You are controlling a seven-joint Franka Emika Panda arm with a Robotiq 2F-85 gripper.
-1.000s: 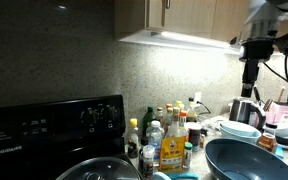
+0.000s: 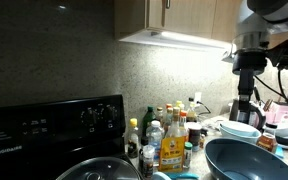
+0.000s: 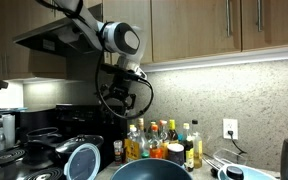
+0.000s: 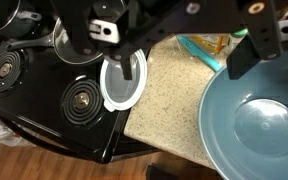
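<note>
My gripper is open, its black fingers (image 4: 242,58) set wide apart at the sides of the wrist view with nothing held between them. Below it lie a strip of speckled counter (image 4: 166,85) and part of a large blue-grey basin (image 4: 216,125). A grey lid with a white rim (image 4: 124,88) rests left of the counter strip, by the stove. In the second exterior view the gripper (image 3: 126,95) hangs above and a little left of the basin (image 3: 149,172). The basin's interior looks empty.
Several bottles (image 2: 172,150) and jars crowd the counter behind the basin. The black stove (image 4: 59,120) carries pots and a pan (image 4: 76,42). White bowls (image 2: 240,130) stand at the right. Wooden cabinets (image 3: 209,30) hang overhead.
Across the exterior frames, the arm has come lower, and its black end now overlaps the kettle area at the right. The basin, bottles and stove items stay put.
</note>
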